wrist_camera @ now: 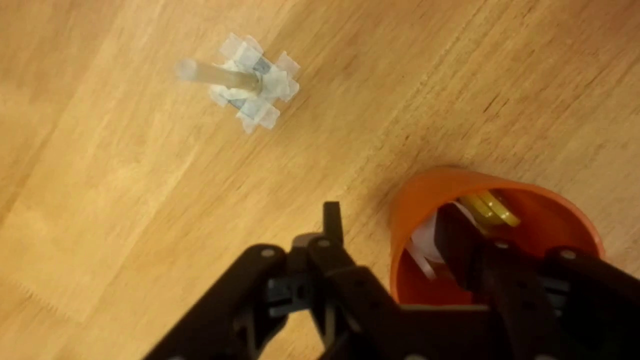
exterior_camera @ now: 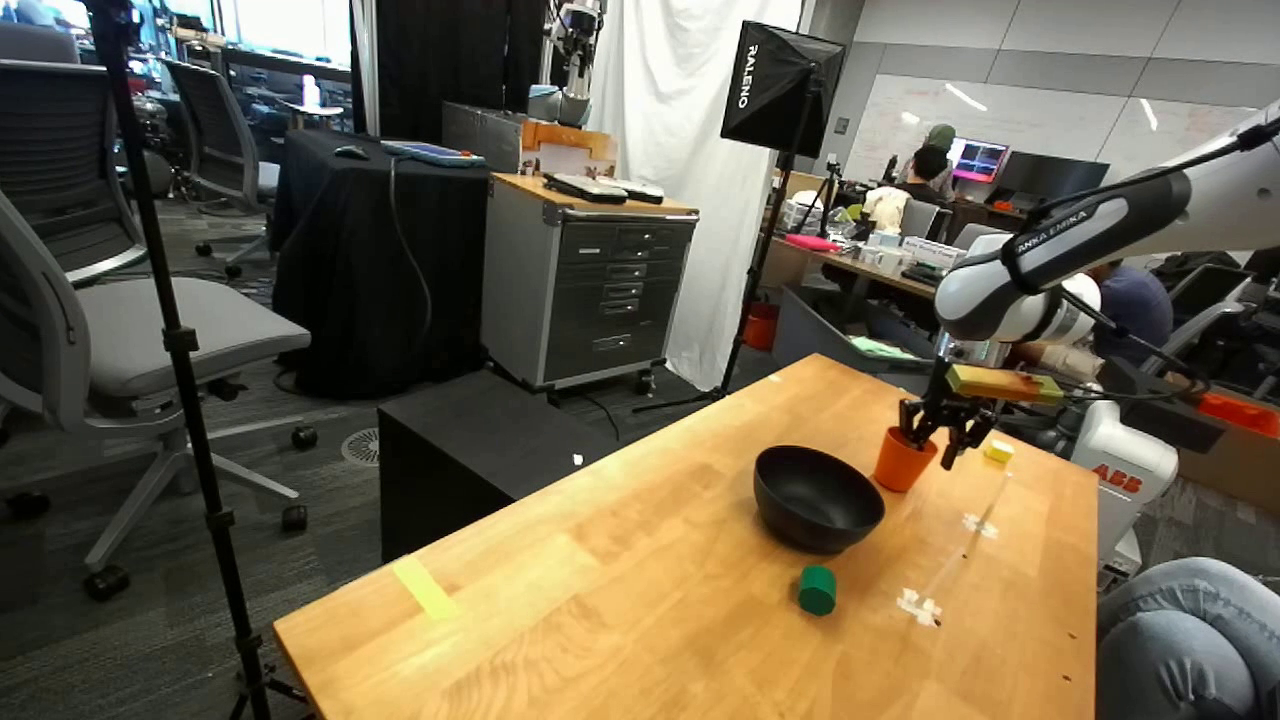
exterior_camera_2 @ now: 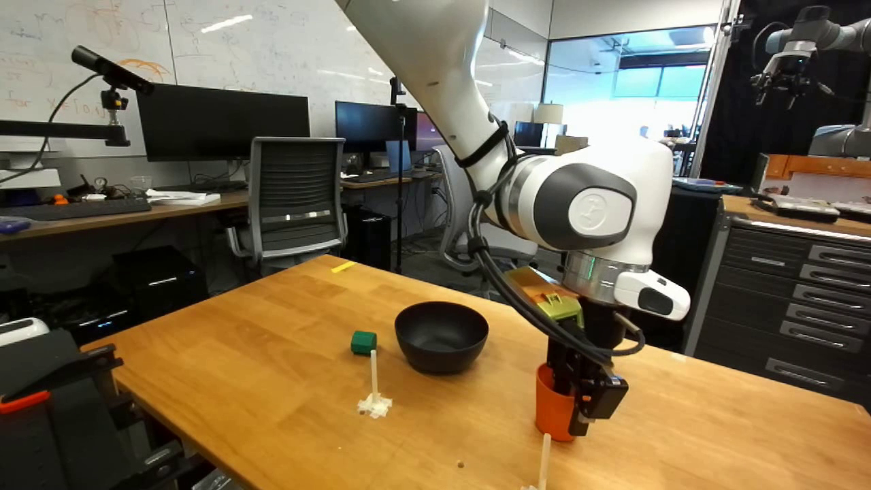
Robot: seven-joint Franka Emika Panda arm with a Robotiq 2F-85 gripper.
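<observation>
My gripper [exterior_camera: 930,449] straddles the near wall of an orange cup [exterior_camera: 897,466]. In the wrist view one of its black fingers [wrist_camera: 456,239] reaches inside the cup while the other stands outside, over bare wood. A gap shows between the fingertips and the cup wall, so the fingers are partly open and not clamped on it. The cup is upright on the table and holds yellow round pieces [wrist_camera: 493,208] and something white [wrist_camera: 427,243], both partly hidden by the finger. A black bowl [exterior_camera_2: 441,336] stands beside the cup, and a green block [exterior_camera_2: 363,342] lies past the bowl.
Thin upright pegs, such as this pale one [exterior_camera_2: 373,374], are taped along one side of the wooden table [exterior_camera: 624,576]. A small yellow block [exterior_camera: 998,451] sits behind the gripper. The table's far end from the arm is clear.
</observation>
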